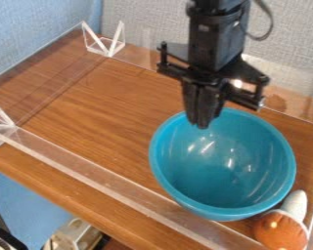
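Note:
My gripper [202, 109] hangs from the top of the view over the back-left rim of a teal bowl [222, 171], its dark fingers pointing down and looking shut, with nothing visible between them. The bowl sits empty on the wooden table at the right. An orange-brown round object with a white top [278, 229] lies at the bowl's front right, partly hidden by the frame edge, along with a white egg-shaped piece [293, 204].
The wooden surface [87, 107] is clear on the left, bordered by transparent low walls with white corner brackets [103, 39]. A textured wall stands behind. Some metal hardware lies below the front edge at lower left.

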